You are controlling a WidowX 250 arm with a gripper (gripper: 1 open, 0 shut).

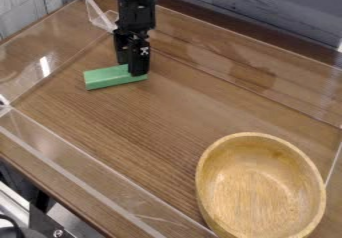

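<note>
My black gripper point(132, 56) reaches down from the top centre-left of the camera view, with its tip at the upper right end of a green rectangular block point(110, 78) on the wooden table point(160, 132). The fingers are dark and small, and whether they touch or straddle the block is hard to make out.
A large pale yellow bowl point(261, 182) sits at the lower right. The middle and upper right of the table are clear. Table edges run along the left and along the back, where a low wall stands.
</note>
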